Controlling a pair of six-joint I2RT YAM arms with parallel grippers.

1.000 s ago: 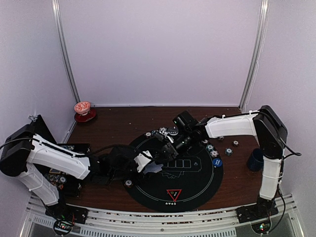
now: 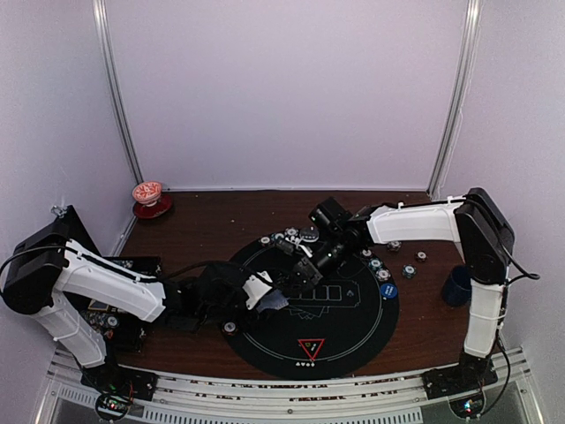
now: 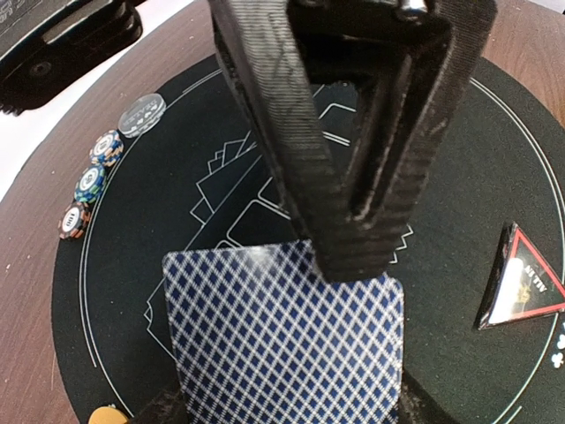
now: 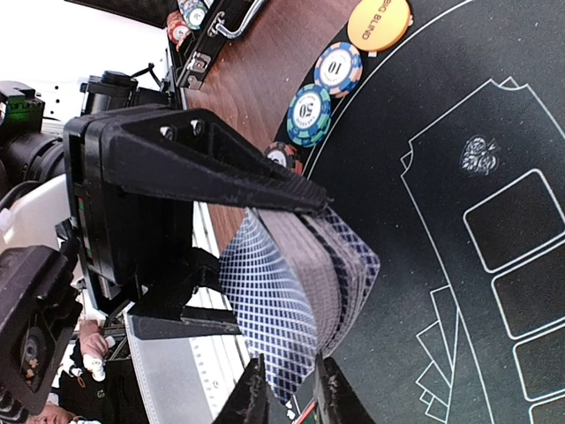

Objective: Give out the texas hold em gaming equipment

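Observation:
A deck of cards (image 3: 282, 344) with blue-and-white patterned backs is raised above the round black poker mat (image 2: 353, 344). My left gripper is shut on the deck, one finger along each side. In the right wrist view the cards of the deck (image 4: 327, 265) are uneven, and a front card (image 4: 260, 300) bows away from the rest. My right gripper has its fingertips at the deck's lower corner; a narrow gap shows between them with a card corner there. Whether they pinch it, I cannot tell.
Chips line the mat's rim, including a yellow Big Blind button (image 4: 380, 22) and a blue button (image 2: 388, 291). The All In triangle (image 2: 311, 348) lies near the front. A dark blue cup (image 2: 456, 286) stands right; a chip case (image 2: 115, 318) is left. The two arms meet over the mat.
The left gripper and the deck have shifted very slightly. The right arm looks almost still, and the rest of the table is the same.

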